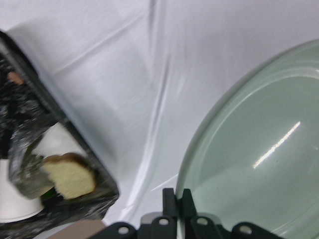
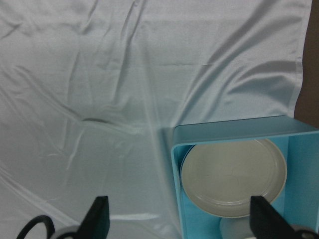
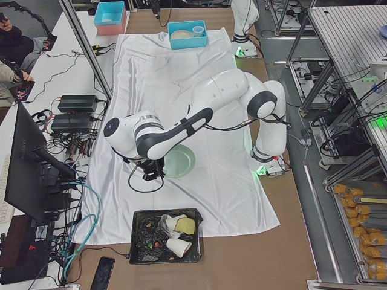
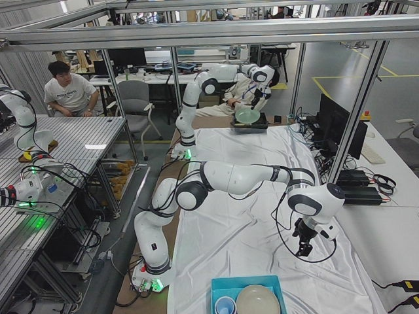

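Observation:
A pale green plate (image 3: pixel 180 162) is held by its rim in my left gripper, which is shut on it; in the right camera view the plate (image 4: pixel 247 115) is raised near the black bin. That bin (image 3: pixel 139 254) holds crumpled plastic, a yellow bread-like piece (image 1: pixel 70 177) and a white cup (image 3: pixel 178 246). My right gripper is open, with nothing between its fingers, over the edge of a blue box (image 2: pixel 224 129) that holds a beige plate (image 2: pixel 232 177) and a cup (image 4: pixel 224 305).
The white cloth (image 3: pixel 224 199) is clear between bin and box. A monitor (image 3: pixel 27 163) and cables line one side; a phone (image 3: pixel 103 272) lies beside the bin.

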